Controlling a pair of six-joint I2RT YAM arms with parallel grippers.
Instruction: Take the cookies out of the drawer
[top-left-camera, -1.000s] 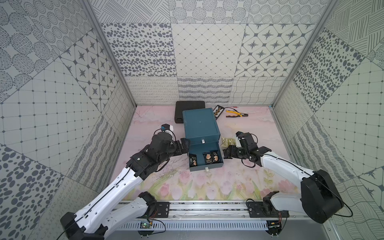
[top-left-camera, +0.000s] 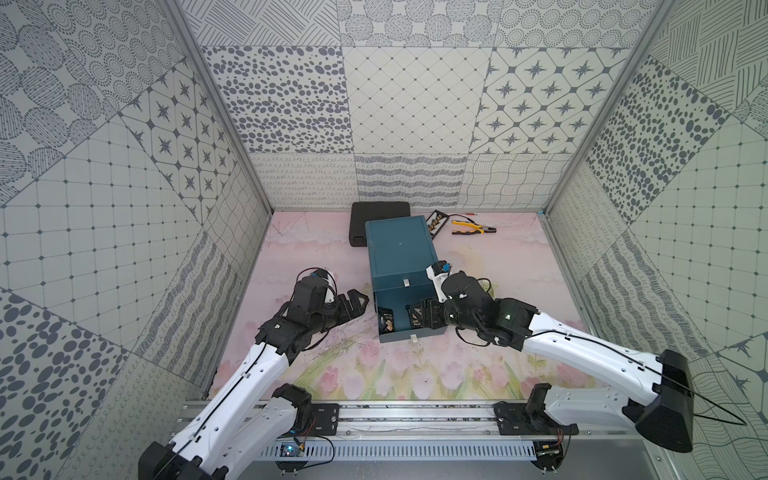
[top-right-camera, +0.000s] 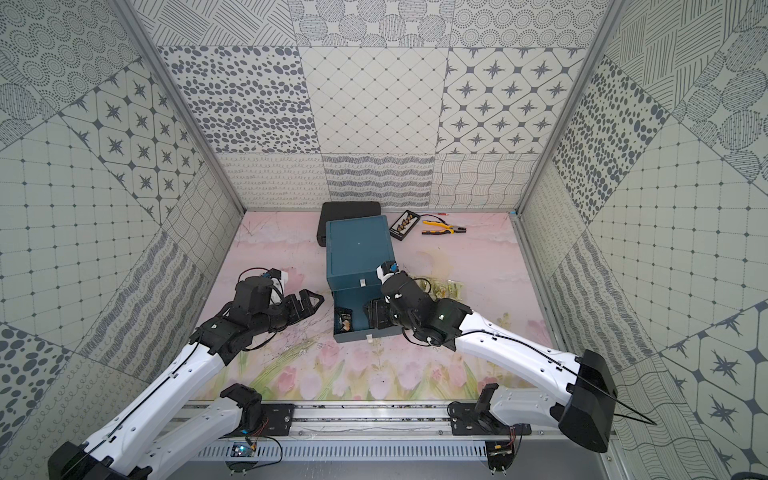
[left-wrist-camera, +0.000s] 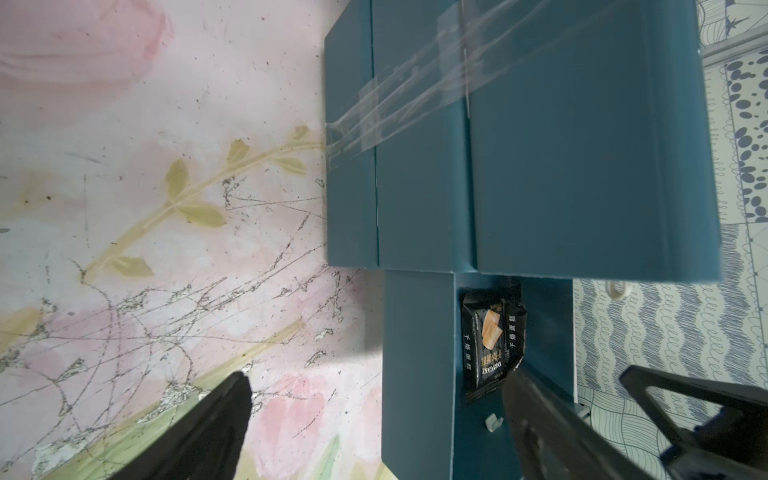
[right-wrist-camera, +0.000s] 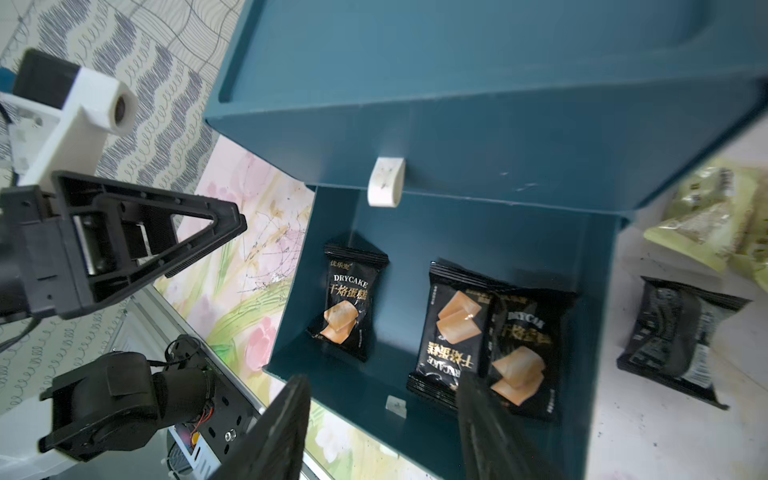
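The teal drawer box has its middle drawer pulled out. Inside lie several black cookie packets: one on the left, two overlapping on the right. Another black packet lies on the table right of the drawer. My right gripper hangs open over the drawer, with nothing seen between its fingers. My left gripper is open beside the box's left side, its fingers apart and empty.
Yellow-green packets lie right of the drawer. A black case, a small tray and pliers stand at the back. The table's left and front are largely clear.
My right gripper has risen from the table right of the drawer and moved left over it. My left gripper has shifted slightly beside the box's left side.
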